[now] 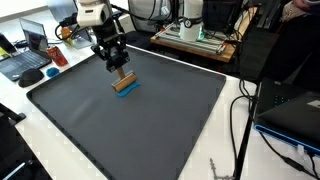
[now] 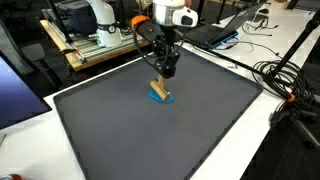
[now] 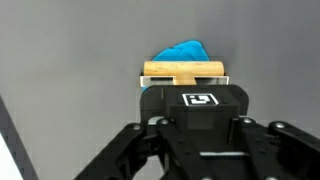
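A wooden T-shaped tool (image 1: 123,81) hangs under my gripper (image 1: 121,68), which is shut on its upright handle. In the wrist view the tool's wooden crossbar (image 3: 183,69) lies just ahead of the gripper body, which hides the fingertips. A small flat blue piece (image 1: 127,90) rests on the dark tabletop, partly covered by the tool in every view. In the second exterior view the tool (image 2: 160,88) stands right over the blue piece (image 2: 160,98). Whether the two touch, I cannot tell.
The grey tabletop (image 2: 150,140) is otherwise bare, with wide free room in front and to the sides. A laptop (image 1: 36,36) and a red drink can (image 1: 57,56) stand beyond its left edge. Cables (image 2: 282,80) lie off the board.
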